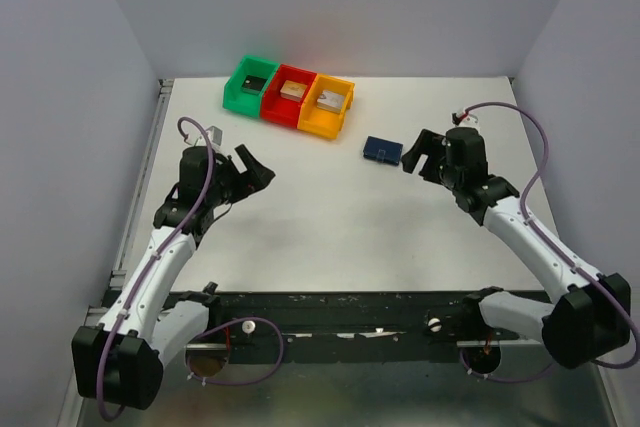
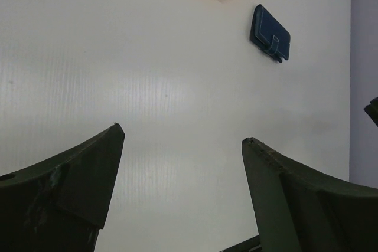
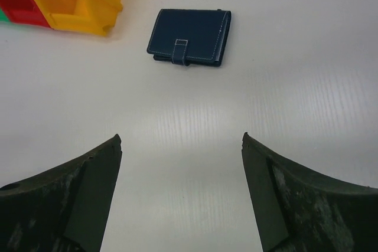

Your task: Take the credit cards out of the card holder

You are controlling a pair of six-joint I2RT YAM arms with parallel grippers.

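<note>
A dark blue card holder (image 1: 382, 150) lies closed on the white table, right of centre, its strap (image 3: 180, 52) across the front edge. No cards show. In the left wrist view the same holder (image 2: 270, 33) appears at upper right. My left gripper (image 1: 255, 173) hovers over the table's left half, well away from the holder, open and empty. Closer by, just right of the holder, is my right gripper (image 1: 413, 155); its fingers (image 3: 88, 196) are spread with bare table between them. Neither gripper touches the holder.
At the back, left of centre, green (image 1: 237, 97), red (image 1: 277, 110) and yellow (image 1: 318, 124) bins stand side by side, each with something inside. Open table lies between the two grippers and in front of the holder. A wall rises behind the table.
</note>
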